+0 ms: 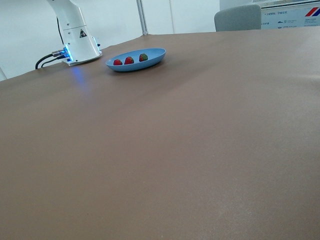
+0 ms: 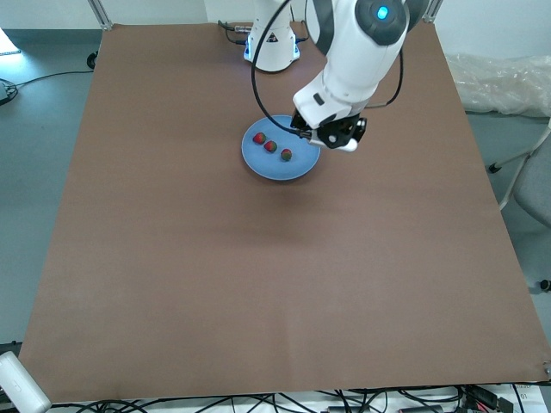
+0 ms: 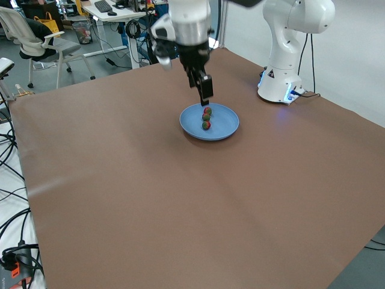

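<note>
A blue plate rests on the brown table near the robot base. Three strawberries lie on it in a row, red with green. My gripper, black, hangs over the plate's far edge in the right view; in the left view it is partly hidden under the white arm, right of the strawberries. Whether it is open or shut I cannot tell. The top view does not show it.
A white robot base with cables stands behind the plate. The rest of the tabletop is bare. A chair stands off the table's edge.
</note>
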